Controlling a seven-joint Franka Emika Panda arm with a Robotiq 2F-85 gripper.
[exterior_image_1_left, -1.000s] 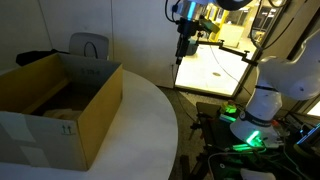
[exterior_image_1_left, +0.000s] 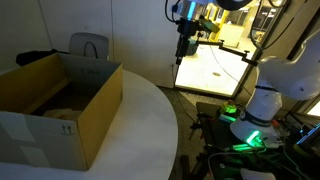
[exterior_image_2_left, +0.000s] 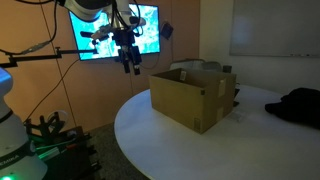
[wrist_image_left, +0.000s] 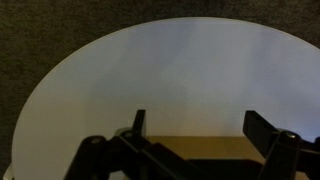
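Observation:
An open-topped cardboard box (exterior_image_1_left: 40, 140) stands on the white table (exterior_image_1_left: 145, 125) at the left of exterior view 1. In exterior view 2 the same box (exterior_image_2_left: 208, 105) sits near the middle of the tabletop. Something brown lies inside it, but I cannot tell whether it is a flap or an object. My gripper is open, fingers wide apart and nothing between them. It hangs high, pointing down, off to one side of the box and not touching it. Along the bottom of the wrist view, a strip of brown cardboard (wrist_image_left: 195, 143) shows behind the gripper.
A grey chair (exterior_image_1_left: 89, 43) stands behind the table. On the table's far side lies a dark cloth-like heap (exterior_image_2_left: 300, 104). The tabletop in front of the box (exterior_image_2_left: 160, 140) is bare. A bright screen (exterior_image_2_left: 118, 40) hangs on the wall behind the arm.

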